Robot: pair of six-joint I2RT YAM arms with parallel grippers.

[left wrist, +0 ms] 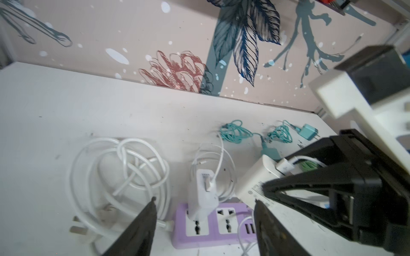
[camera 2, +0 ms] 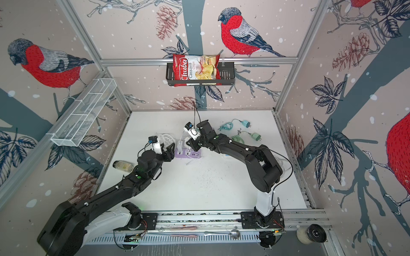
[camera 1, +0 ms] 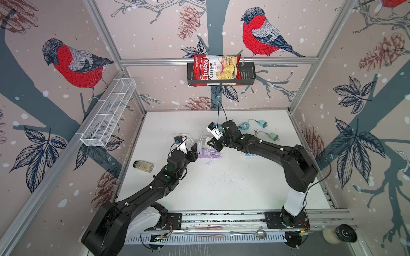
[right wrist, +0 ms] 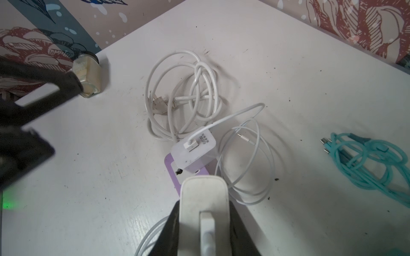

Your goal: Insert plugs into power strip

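Note:
The purple power strip (left wrist: 191, 239) lies on the table, its sockets facing up. One white plug (left wrist: 202, 197) with a white cable stands upright at the strip's left end. My right gripper is shut on a second white plug (right wrist: 204, 192). In the left wrist view that held plug is tilted above the right part of the strip; its prongs are hidden. My left gripper stands open, its fingers (left wrist: 144, 228) apart on the near side of the strip, with the upright plug seen beyond the gap. Nothing is held in it.
A coiled white cord (right wrist: 192, 98) lies left of the strip. Thin white cable loops (right wrist: 267, 170) lie behind it. Teal cables (left wrist: 234, 132) and a teal plug (left wrist: 308, 131) are farther right. A jar (camera 1: 143, 166) lies at left. The front table is clear.

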